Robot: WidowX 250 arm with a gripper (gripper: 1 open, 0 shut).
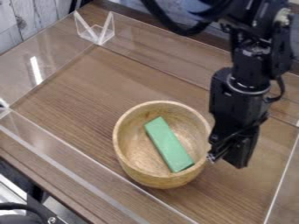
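A round tan bowl (pixel 136 150) sits on the wooden table (pixel 73 105), holding a green rectangular block (pixel 169 143) that lies at a slant inside it. My black gripper (pixel 225 154) points down at the bowl's right, its fingertips low beside the rim; it looks shut, with nothing visible between its fingers. Whether the fingertips touch the bowl I cannot tell.
A clear plastic holder (pixel 96 31) stands at the table's back left. The table is bare to the left of and behind the bowl. Black cables lie at the bottom left.
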